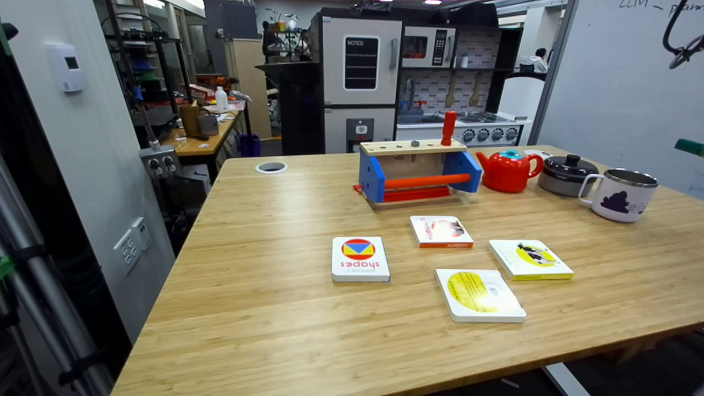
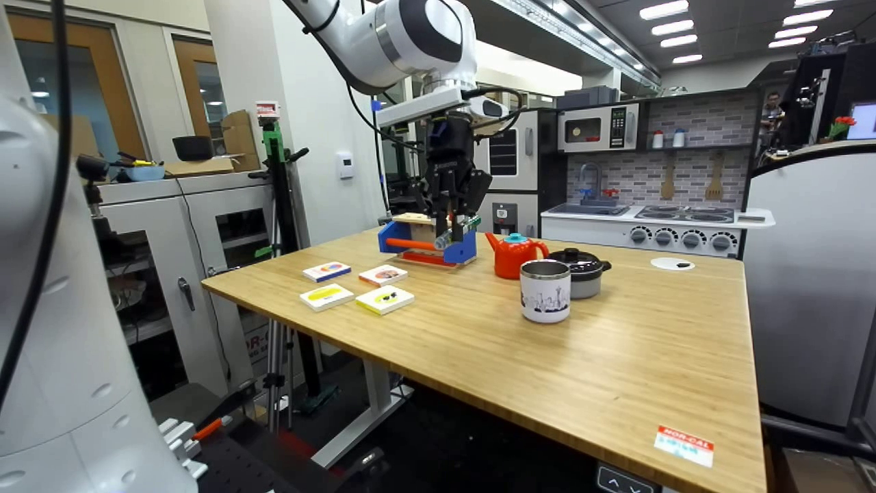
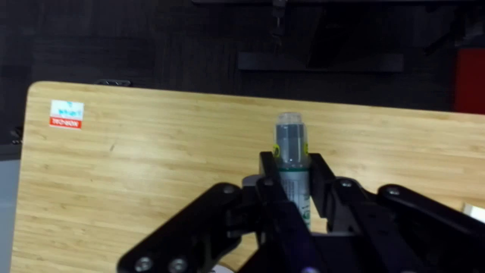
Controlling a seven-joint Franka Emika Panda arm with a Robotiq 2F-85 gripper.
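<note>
A slim clear bottle (image 3: 291, 145) with a green-and-white label lies between the fingers of my gripper, which is shut on it. The bottle's clear end sticks out past the fingertips, and the wooden table is beneath it in the wrist view. In exterior view 2 my gripper (image 2: 447, 233) appears above the table with the bottle held crosswise, the toolbench showing behind. Only the bottle's green end (image 1: 690, 146) enters exterior view 1, at the right edge; the gripper is out of that frame.
On the table (image 1: 264, 317) stand a blue-and-red toy toolbench (image 1: 422, 179), a red teapot (image 1: 506, 172), a lidded pot (image 1: 566, 175) and a white mug (image 1: 619, 198). Several small books, one marked shapes (image 1: 360, 259), lie nearer. The table's near right area (image 2: 624, 353) is bare.
</note>
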